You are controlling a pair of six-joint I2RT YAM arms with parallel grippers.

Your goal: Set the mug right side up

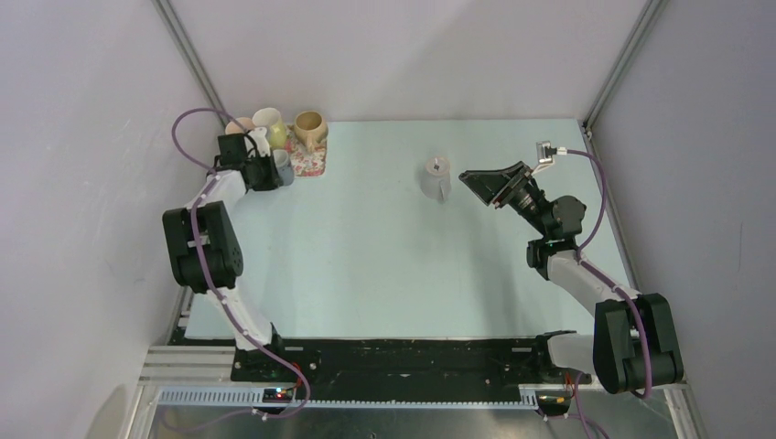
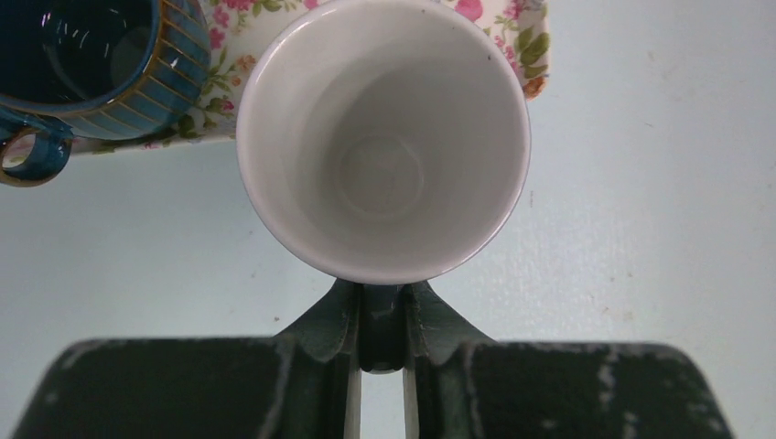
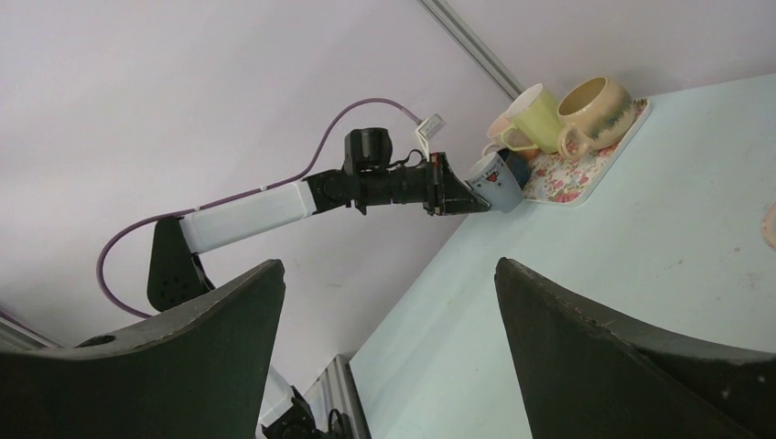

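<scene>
A white mug (image 2: pixel 384 119) with a printed design faces mouth-up to the left wrist camera, and my left gripper is shut on its handle. In the right wrist view this mug (image 3: pixel 494 183) leans at the near left end of the floral tray (image 3: pixel 578 185), beside a dark blue mug; whether it rests on the table I cannot tell. My right gripper (image 1: pixel 480 183) stands open on the right, near a separate pale mug (image 1: pixel 436 180) at the table's centre.
Peach, yellow (image 1: pixel 268 119) and tan (image 1: pixel 309 128) mugs crowd the tray in the back left corner. The left wall is close to my left arm. The middle and front of the table (image 1: pixel 366 256) are otherwise clear.
</scene>
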